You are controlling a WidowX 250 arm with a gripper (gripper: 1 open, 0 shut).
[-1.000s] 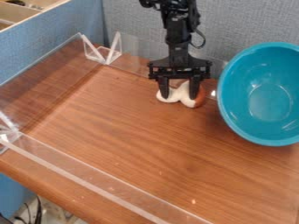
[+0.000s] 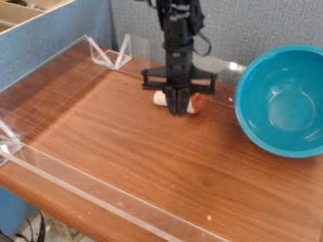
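My black gripper (image 2: 178, 106) hangs at the back of the wooden table, its fingers low and close together in front of a small white and orange object (image 2: 195, 104). That object is mostly hidden behind the gripper, and I cannot tell whether anything is between the fingers. A large turquoise bowl (image 2: 280, 102) lies to the right of the gripper.
The table (image 2: 139, 170) is clear in front and to the left. Clear plastic edging runs along the left and back, with white corner brackets (image 2: 111, 57). A grey wall stands behind, and a blue panel is on the left.
The gripper has shifted slightly left and down, and its fingers appear closer together. The white and orange object has moved left and is more hidden.
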